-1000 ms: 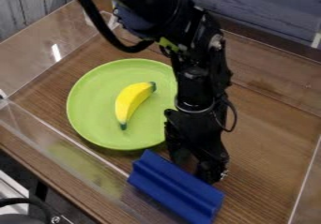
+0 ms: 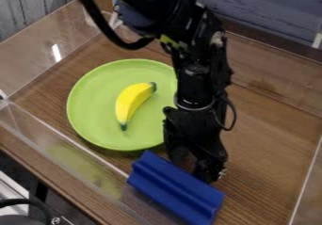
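Observation:
A yellow banana [image 2: 131,103] lies on a green plate [image 2: 94,116] at the left of the wooden surface. My black gripper [image 2: 195,163] points down just right of the plate, low over the wood and just behind a long blue block [image 2: 176,189] at the front. Its fingers are dark and overlap in this view; I see nothing clearly held between them.
The wooden surface [image 2: 265,135] is clear to the right of the gripper. Clear side walls edge the area at left and right, and a grey-blue panel [image 2: 265,31] runs along the back.

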